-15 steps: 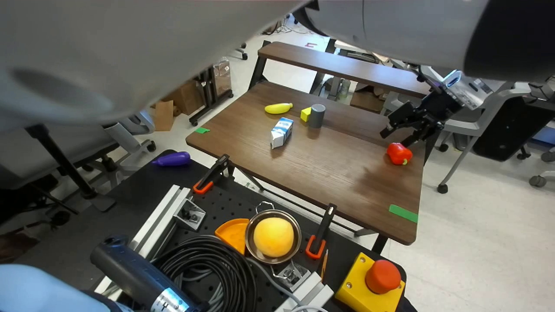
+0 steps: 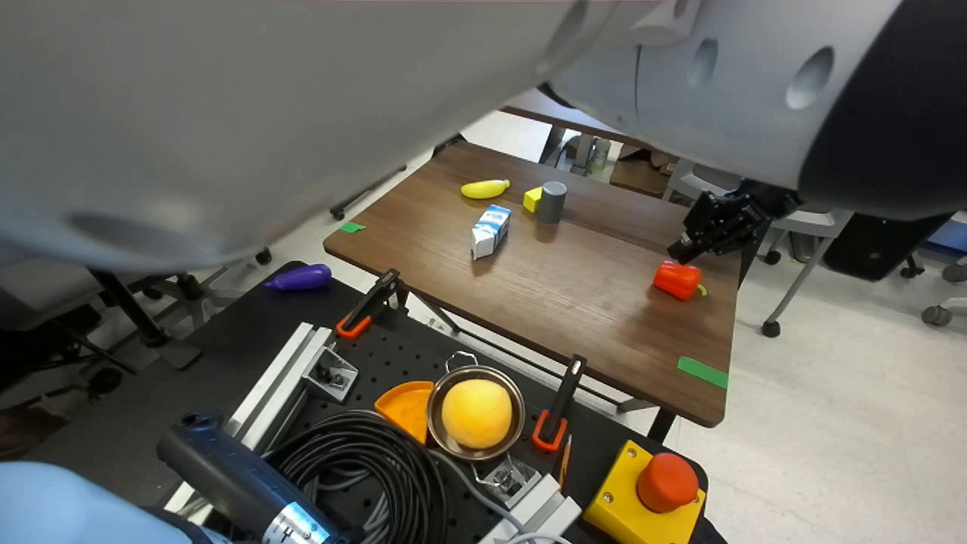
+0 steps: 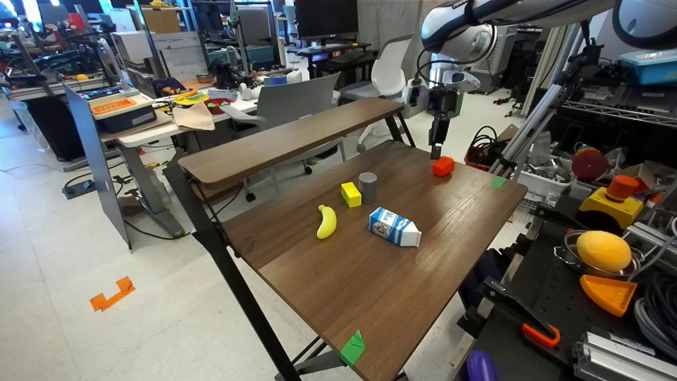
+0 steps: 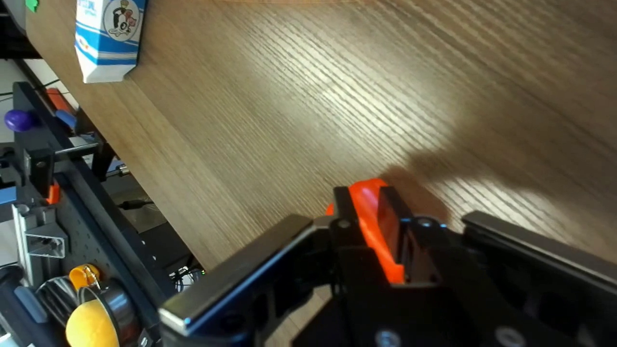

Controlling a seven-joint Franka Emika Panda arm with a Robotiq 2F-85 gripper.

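A red pepper [image 2: 677, 280] with a green stem lies on its side near the table's right end in exterior view 1. My gripper [image 2: 681, 252] is down at its upper right side. In exterior view 2 the gripper [image 3: 436, 154] points downward, its tip close against the pepper [image 3: 444, 166]. From the wrist, a strip of the pepper [image 4: 373, 222] shows in the narrow gap of the gripper, with one black finger [image 4: 343, 203] on each side. The fingers cover the rest, and whether both press on it cannot be made out.
A blue-and-white milk carton [image 3: 394, 226], a yellow banana [image 3: 327, 222], a yellow block [image 3: 350, 194] and a grey cylinder [image 3: 368, 188] stand or lie farther along the table [image 3: 355, 279]. Bare tabletop separates them from the pepper. A raised shelf [image 3: 285, 139] runs along one side.
The gripper has turned more downward and its fingers are closer together. In exterior view 1 the pepper has shifted slightly left and down and rotated, its stem now pointing right.
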